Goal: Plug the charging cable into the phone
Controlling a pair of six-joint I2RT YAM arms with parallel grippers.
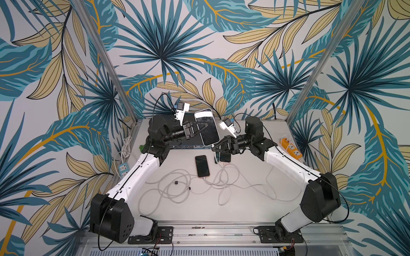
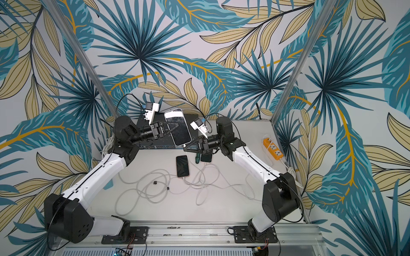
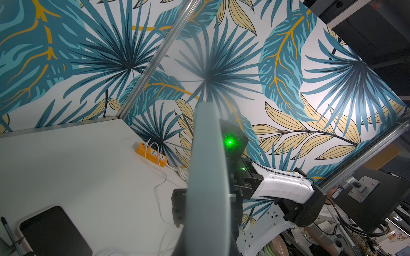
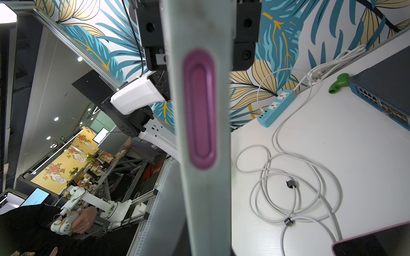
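Note:
A phone in a pale case [image 1: 206, 128] is held up off the table, its dark screen facing the top cameras. My left gripper [image 1: 204, 125] is shut on its left side. In both wrist views the phone stands edge-on; the right wrist view shows a pink slot on its pale edge [image 4: 202, 204]. My right gripper [image 2: 186, 148] is shut just below the phone's lower end. A small white piece [image 1: 213, 146] shows at its fingertips; whether it touches the phone cannot be told. Pale charging cable [image 1: 224, 170] runs across the table below.
Dark phones [image 1: 202, 166] lie on the table, with a green-handled tool [image 2: 197, 157] between them. Cable loops [image 4: 273, 170] spread at left. A black network box [image 4: 380, 91] stands at the back. Power strips, blue [image 4: 275, 108] and orange [image 1: 291, 147], sit at the sides.

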